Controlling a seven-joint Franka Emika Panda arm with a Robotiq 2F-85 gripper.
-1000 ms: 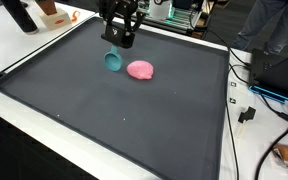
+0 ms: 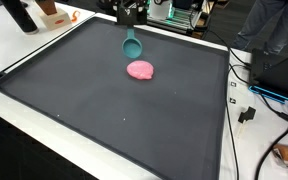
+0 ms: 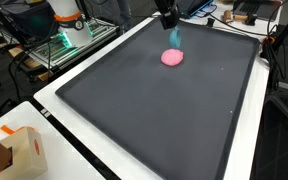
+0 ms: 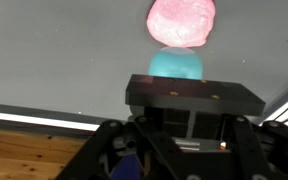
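Note:
A teal cup-like object [image 2: 132, 46] hangs above the grey board, its round end toward the camera in exterior view 1. My gripper [image 3: 171, 22] is shut on it; in the wrist view a bluish part of the teal object [image 4: 176, 63] shows just past the dark fingers [image 4: 189, 95]. A pink rounded piece [image 2: 140, 70] lies on the board close by, with a light patch on its edge in the wrist view. Exterior view 2 has the teal object [image 3: 175, 38] right behind the pink piece [image 3: 172, 57]. The grip itself is largely hidden.
Most of the grey board [image 2: 124, 110] is bare, bounded by a pale edge. Cables [image 2: 234, 55] run beside its right side in exterior view 1. A white-and-orange device [image 3: 29, 152] stands off the board at lower left in exterior view 2.
In exterior view 1 the gripper and teal object have moved right and farther back, away from the camera. The pink piece has stayed where it was.

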